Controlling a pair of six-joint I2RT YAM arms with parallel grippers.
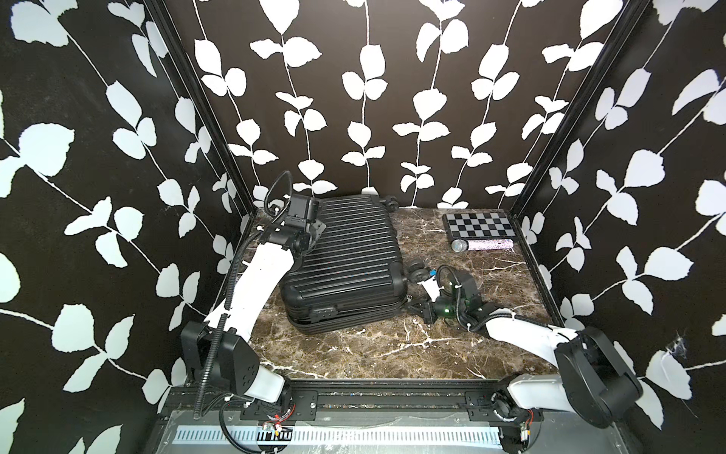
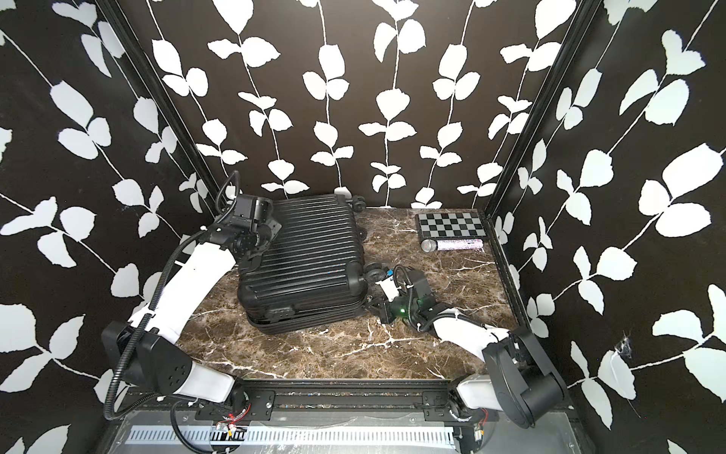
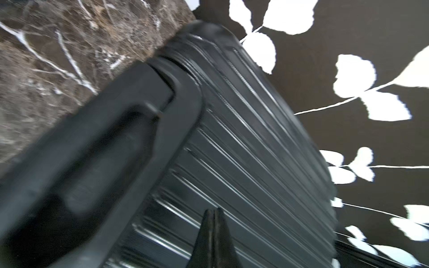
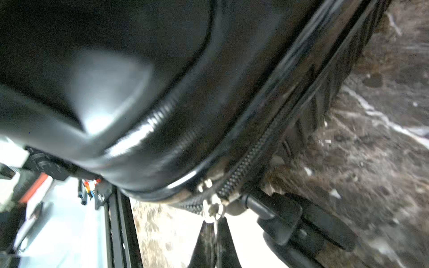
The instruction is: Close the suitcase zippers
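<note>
The black ribbed suitcase lies flat on the marble table, its lid down. At its near right corner my right gripper is shut, with a metal zipper pull at its fingertips and a thin bright strip between them. From there the zipper teeth run up along the suitcase's side in the right wrist view. My left gripper is shut with nothing between its fingers, over the suitcase's left edge beside the handle. Whether its tips touch the shell cannot be told. The far stretch of zipper is hidden.
A checkered board and a microphone with a glittery grip lie at the back right. Suitcase wheels stick out close to my right gripper. The table's front strip is clear; patterned walls close in the sides and back.
</note>
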